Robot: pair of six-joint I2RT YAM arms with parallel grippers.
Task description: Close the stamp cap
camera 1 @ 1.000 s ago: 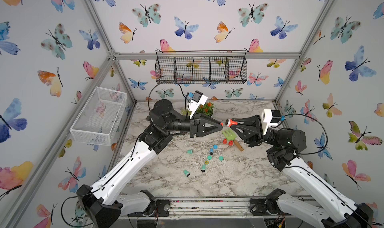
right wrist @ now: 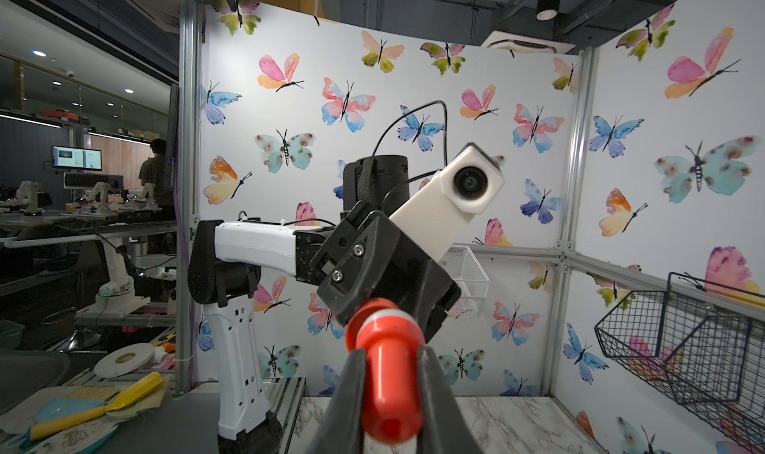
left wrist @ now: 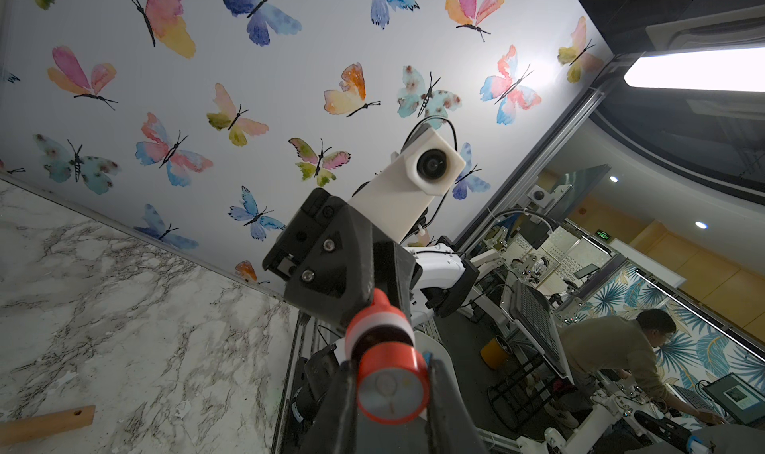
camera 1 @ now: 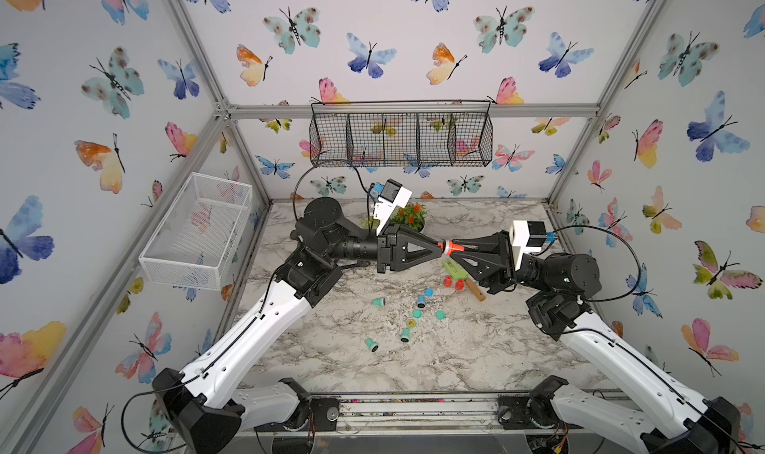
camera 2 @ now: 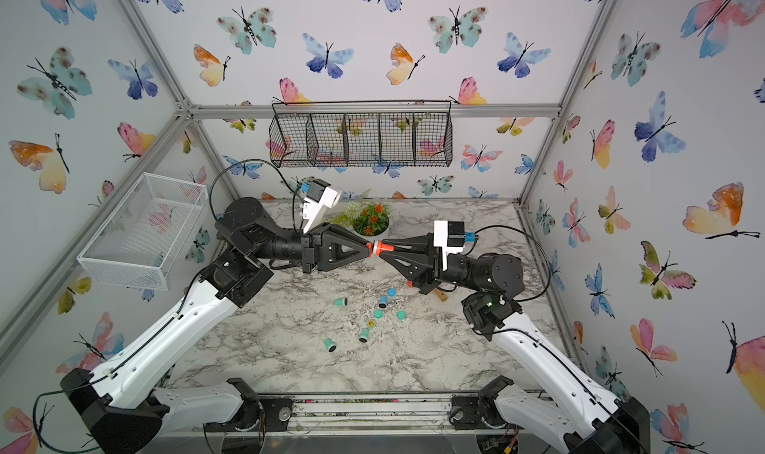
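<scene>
The red cap (left wrist: 391, 392), with a pale round end, is pinched between the fingers of my left gripper (camera 1: 440, 248). My right gripper (camera 1: 459, 251) is shut on the red stamp (right wrist: 392, 386), which has a white band near its front end. Both are held in mid-air, end to end, above the table. In the left wrist view the stamp's white band (left wrist: 377, 321) and a dark opening show above the cap, so the two look offset. A sliver of cap (right wrist: 355, 325) shows behind the stamp in the right wrist view. Whether they touch I cannot tell.
Several small green and blue stamps and caps (camera 1: 405, 335) lie on the marble table below. Two red pieces (camera 1: 459, 285) and a wooden-handled green thing (camera 1: 475, 290) lie under the right arm. A potted plant (camera 2: 371, 219) stands behind; the front table is scattered with small pieces.
My right gripper has moved left with the stamp, closing the gap to the cap. The left arm has hardly moved.
</scene>
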